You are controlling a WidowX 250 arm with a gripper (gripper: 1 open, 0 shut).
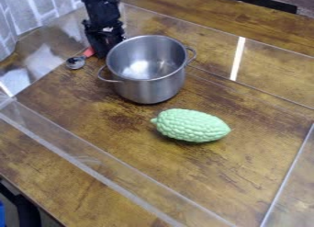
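Note:
A black gripper [103,38] reaches down at the back left, just behind the steel pot [147,79], over a red-handled utensil [88,52] with a small round metal end lying beside the pot. Whether the fingers hold the handle or are open cannot be told. A pale green bumpy vegetable, like a bitter melon [190,126], lies on the wooden table in front of the pot.
The wooden table [110,157] is clear in front and to the right. Metallic and clear panels border it at the left, and the pale edges of a clear plastic sheet and a streak of reflected light run across the right side.

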